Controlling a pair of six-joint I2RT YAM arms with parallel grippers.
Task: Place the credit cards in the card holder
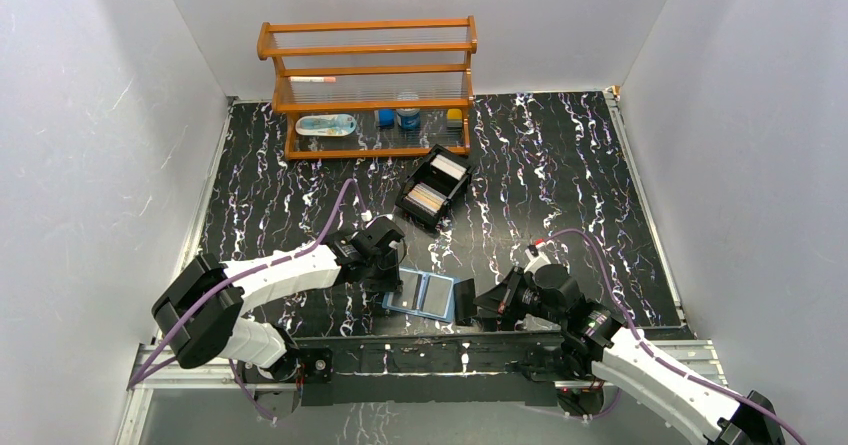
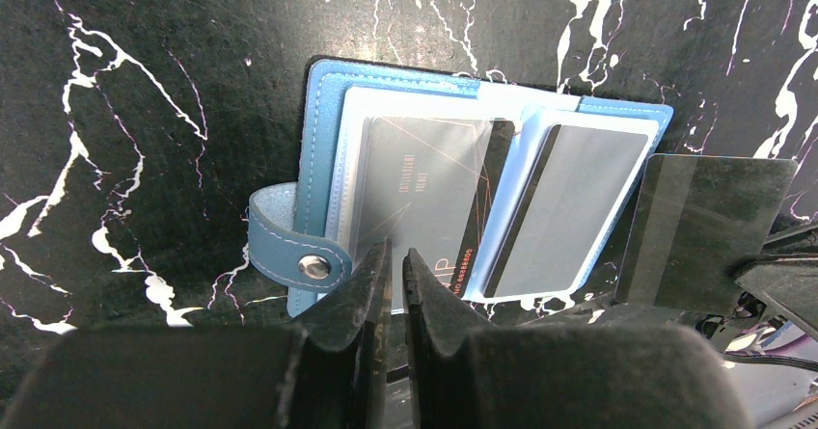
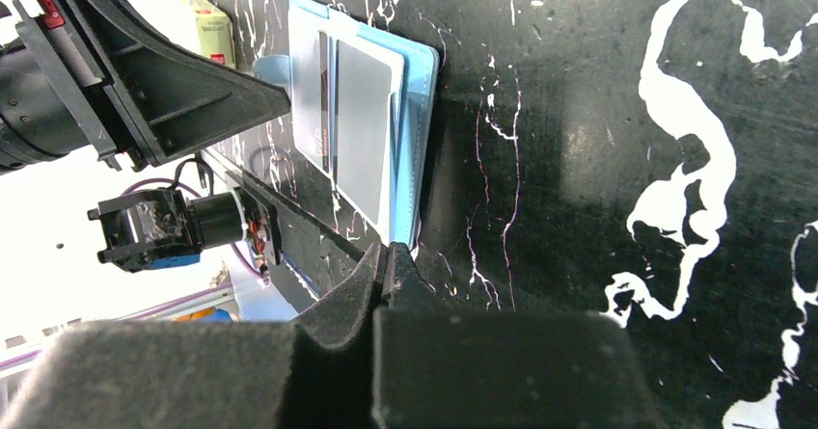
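Observation:
The blue card holder (image 2: 316,149) lies open on the table, its snap strap at the left. A grey card (image 2: 415,188) with a dark stripe is in its left side, and another grey card (image 2: 569,212) in its right side. My left gripper is over the lower part of the left card, slightly open, with nothing between its fingertips. Just right of the holder, a dark card (image 2: 709,227) is held at its edge by my right gripper (image 1: 497,306), whose fingers are shut. From the right wrist view, that card's face cannot be made out beyond the fingertips (image 3: 374,267).
A black case (image 1: 436,187) with pale contents sits behind the holder. At the back stands a wooden rack (image 1: 370,105) with small items on it. Open marble table lies to the right. The table's front edge runs close below the holder.

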